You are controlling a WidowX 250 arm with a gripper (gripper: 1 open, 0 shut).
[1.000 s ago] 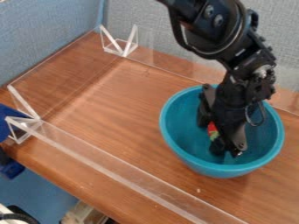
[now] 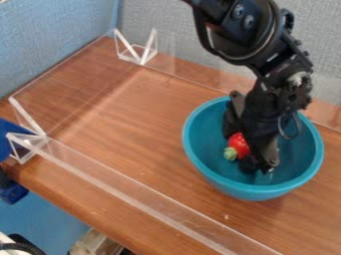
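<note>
A black robot arm reaches down from the top right, and its gripper (image 2: 246, 144) is inside a teal bowl (image 2: 205, 165) on the wooden table. A small red object with a pale yellow-green end, perhaps a strawberry (image 2: 237, 145), shows at the gripper's left finger, inside the bowl. The fingertips are partly hidden by the arm and the object, so whether the fingers hold it is unclear.
The wooden surface (image 2: 127, 120) left of the bowl is clear, bordered by transparent strips with white corner brackets (image 2: 24, 142). A blue object (image 2: 12, 179) sits at the left edge. Walls close off the back and left.
The gripper has shifted slightly within the bowl, and more of the red object now shows at its left side than before.
</note>
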